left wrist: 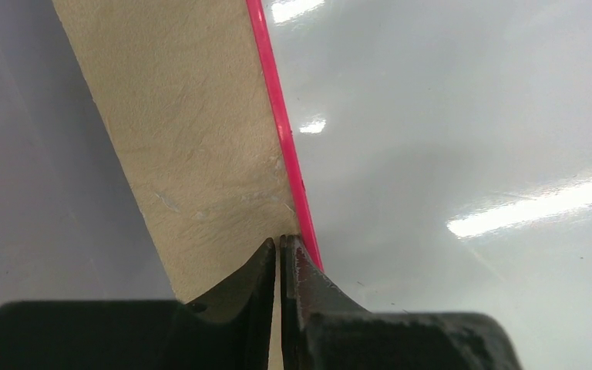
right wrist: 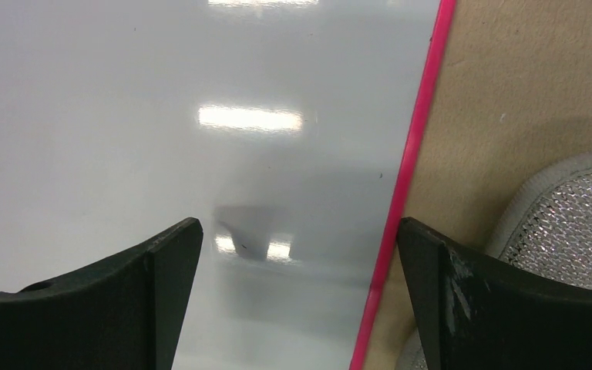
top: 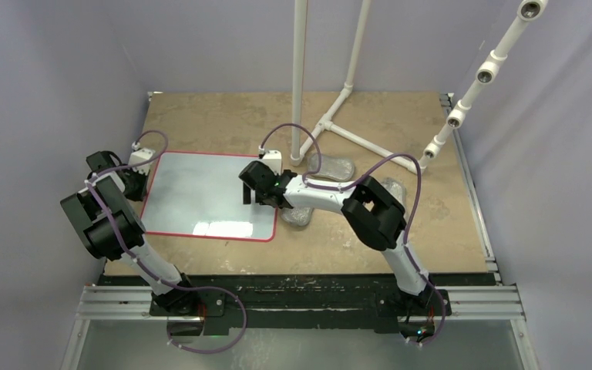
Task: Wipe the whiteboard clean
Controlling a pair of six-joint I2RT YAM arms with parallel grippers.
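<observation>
The whiteboard (top: pixel 200 193), white with a red rim, lies flat on the left part of the table. No writing shows on its visible surface, only a few tiny dark specks (right wrist: pixel 244 246) and glare. At the board's left edge, my left gripper is shut, with nothing visible between its fingers; its tips are right beside the red rim. Over the board's right side my right gripper stands open and empty. One of its fingers (right wrist: pixel 432 270) is at the right-hand red rim, the other (right wrist: pixel 173 270) over the white surface.
Several grey rounded pads lie right of the board: one at the back (top: pixel 331 168), one partly under the right arm (top: pixel 297 216), one farther right (top: pixel 394 187). White pipes (top: pixel 362 142) stand behind them. A wall (top: pixel 54 154) is close to the left arm.
</observation>
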